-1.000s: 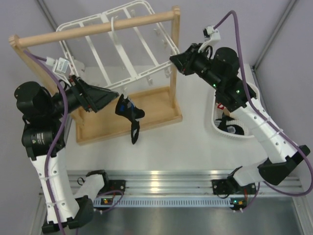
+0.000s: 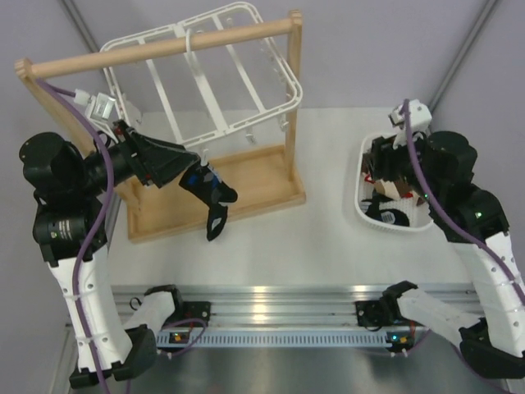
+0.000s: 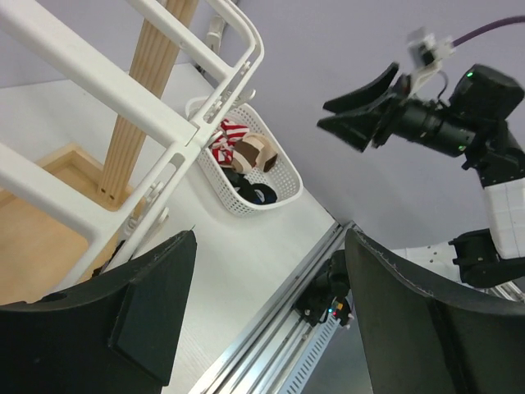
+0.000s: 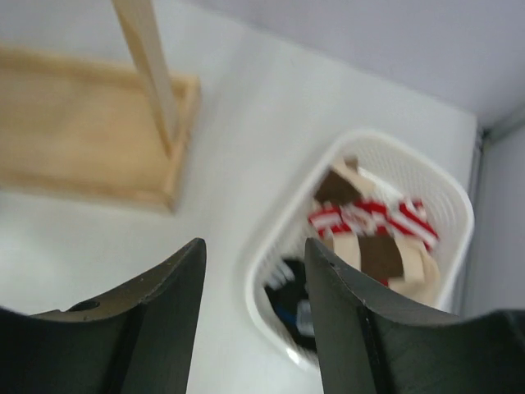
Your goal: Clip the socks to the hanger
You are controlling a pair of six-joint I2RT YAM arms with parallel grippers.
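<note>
A white hanger (image 2: 207, 90) with small clips hangs from the wooden rack. One dark sock (image 2: 212, 190) dangles below its front edge, close to my left gripper (image 2: 187, 156). That gripper is open, and the left wrist view shows nothing between its fingers. My right gripper is over the white basket (image 4: 283, 222), its fingers parted with nothing between them. Inside the basket are a red-and-white striped sock (image 4: 373, 220), a brown-and-beige sock (image 4: 381, 256) and a dark sock (image 4: 289, 300). The right wrist view is blurred.
The wooden rack's right post (image 2: 293, 98) stands between the hanger and the basket. Its base (image 2: 262, 176) lies under the hanger. White table surface (image 2: 328, 230) between rack and basket is bare. A metal rail (image 2: 279, 300) runs along the front.
My right arm has swung from the hanger's right corner over to the basket. The hanging sock sways, and the hanger has shifted slightly. My left arm has barely moved.
</note>
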